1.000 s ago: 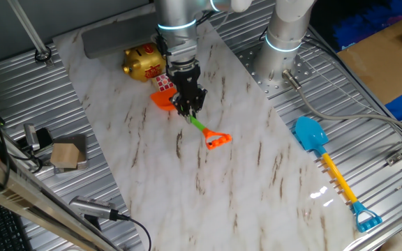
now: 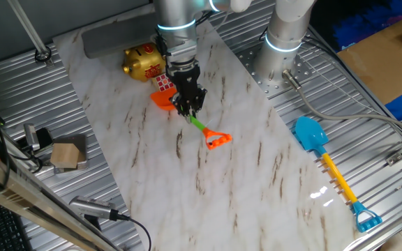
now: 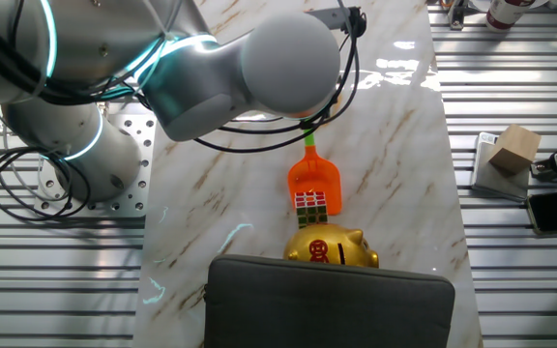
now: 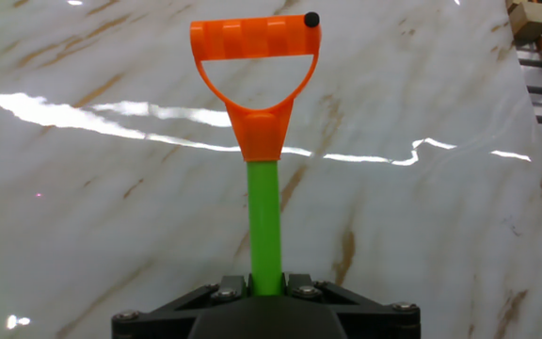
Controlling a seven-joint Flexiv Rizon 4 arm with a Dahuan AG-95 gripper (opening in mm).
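Note:
A toy shovel with an orange blade, green shaft and orange D-shaped handle (image 4: 257, 40) lies along the marble-patterned tabletop. My gripper (image 2: 192, 111) is low over its middle, and in the wrist view the fingers (image 4: 304, 285) close in on both sides of the green shaft (image 4: 264, 221). No gap shows between them and the shaft, so the gripper looks shut on it. In exterior view 2 the orange blade (image 3: 314, 178) points toward a small patterned cube (image 3: 310, 207), while my arm covers the handle end there.
Beside the cube sits a golden piggy bank (image 2: 144, 61), with a dark grey case (image 3: 329, 304) behind it. Another shovel, blue and yellow (image 2: 332, 171), rests along the table's right side. A wooden block (image 2: 65, 155) is off to the left. The tabletop's front part is clear.

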